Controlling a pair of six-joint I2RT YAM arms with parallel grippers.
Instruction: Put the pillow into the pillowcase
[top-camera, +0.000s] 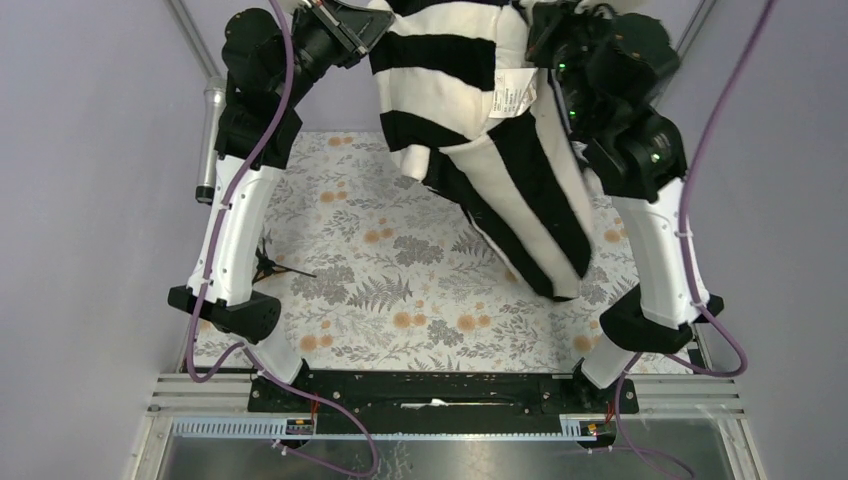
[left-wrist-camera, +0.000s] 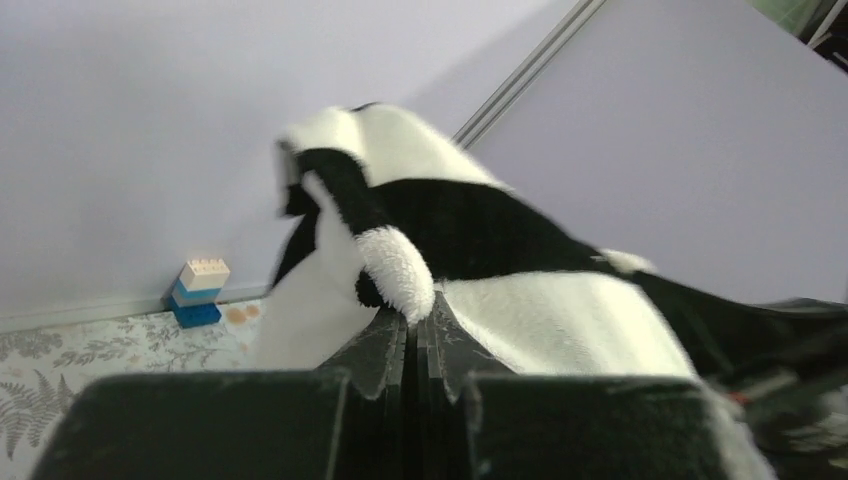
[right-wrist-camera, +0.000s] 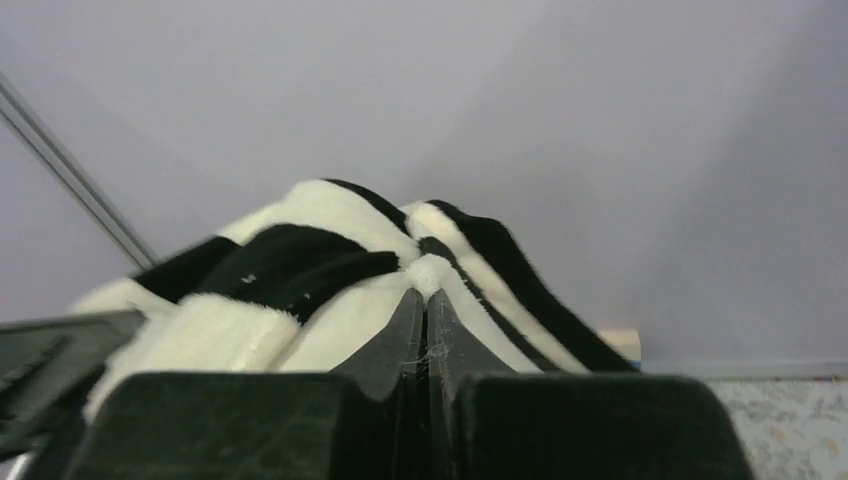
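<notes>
The black-and-white striped pillowcase (top-camera: 450, 90) hangs high over the table, a white label on it, its lower part draping down toward the right; whether the pillow is inside cannot be told. My left gripper is shut on a fluffy white fold of it, at top centre in the top view. My right gripper is shut on another white fold at the opposite side. Part of the pillowcase and of both grippers is cut off at the top view's upper edge.
The flower-patterned table (top-camera: 380, 280) is mostly clear below. A stack of toy bricks (left-wrist-camera: 197, 310) stands by the back wall. Grey walls (top-camera: 90, 230) enclose both sides.
</notes>
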